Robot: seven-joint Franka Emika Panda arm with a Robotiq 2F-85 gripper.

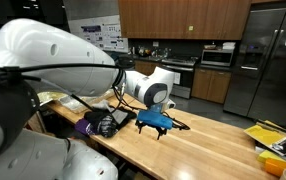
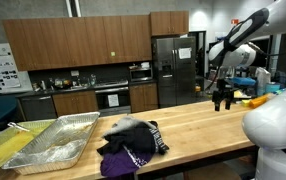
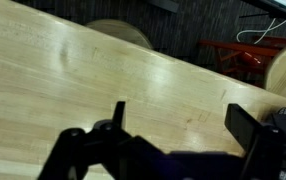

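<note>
My gripper (image 1: 155, 134) hangs over the wooden table (image 1: 208, 140), its fingers open and nothing between them. In the wrist view the two dark fingers stand far apart at the lower edge, one of them the left finger (image 3: 117, 116), with bare tabletop (image 3: 153, 110) beneath. From the second exterior view the gripper (image 2: 223, 104) shows at the right, above the table's surface.
A dark cloth heap (image 2: 135, 138) and a purple cloth (image 2: 125, 162) lie on the table, with a foil tray (image 2: 58, 143) to their left. Yellow items (image 1: 268, 134) sit at the right side in the first exterior view. Mid-table is clear.
</note>
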